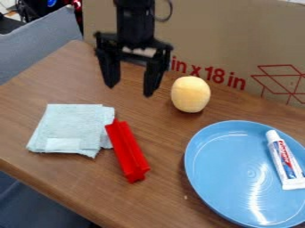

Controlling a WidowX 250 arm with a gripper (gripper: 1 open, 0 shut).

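Note:
My black gripper (131, 71) hangs open above the back of the wooden table, with nothing between its fingers. To its right stands a pale yellow, round sponge-like object (190, 93). In front lie a folded light-blue cloth (70, 129) and, touching or just beside it, a red bar-shaped object (127, 151). At the right, a blue plate (234, 191) holds a white toothpaste tube (286, 161) on its right side.
A cardboard box (244, 44) stands behind the table (131, 205). A grey padded surface (30, 53) borders the left side. The table is clear left of the gripper and in its middle.

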